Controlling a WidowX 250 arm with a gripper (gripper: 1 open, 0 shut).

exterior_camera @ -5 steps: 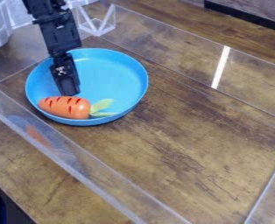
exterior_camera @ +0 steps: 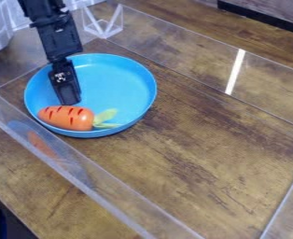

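A blue plate [exterior_camera: 119, 91] lies on the wooden table at the left. On its front part rests an orange toy carrot [exterior_camera: 67, 118] with dark stripes and pale green leaves. My black gripper [exterior_camera: 65, 93] reaches down from the upper left over the plate's left side, just behind the carrot and apart from it. Whether its fingers are open or shut is not clear at this size.
Clear plastic walls border the work area, one running diagonally past the plate's front left. A pale, blurry object stands at the top left corner. The table [exterior_camera: 205, 149] is bare to the right of the plate.
The gripper has shifted very slightly to the left. The plate also appears a little further left, with the carrot on it.
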